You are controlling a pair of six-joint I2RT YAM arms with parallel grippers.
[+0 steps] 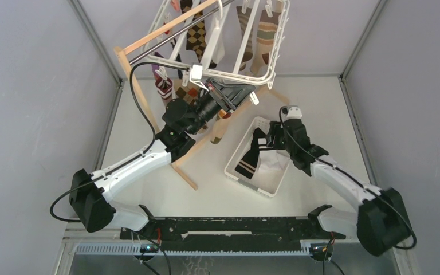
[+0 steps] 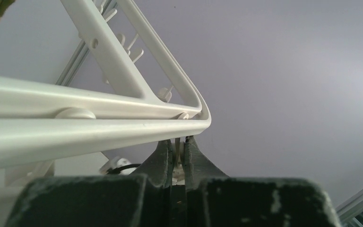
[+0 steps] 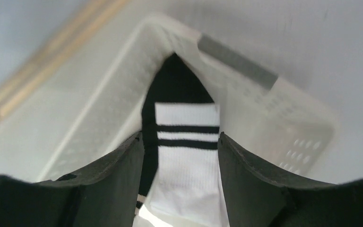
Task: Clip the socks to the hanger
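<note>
The white clip hanger [image 1: 239,75] hangs at the top with several socks [image 1: 263,40] on it. My left gripper is at the hanger's front corner, shut on a thin piece just under the frame, likely a clip. My right gripper is open over the white bin [image 1: 235,177], pointing down at a white sock with black stripes [image 3: 186,175], which lies on a black sock [image 3: 170,80].
A wooden stand [image 1: 183,175] holds the hanger, its feet on the floor left of the bin. Grey walls close in both sides. Floor right of the bin is clear.
</note>
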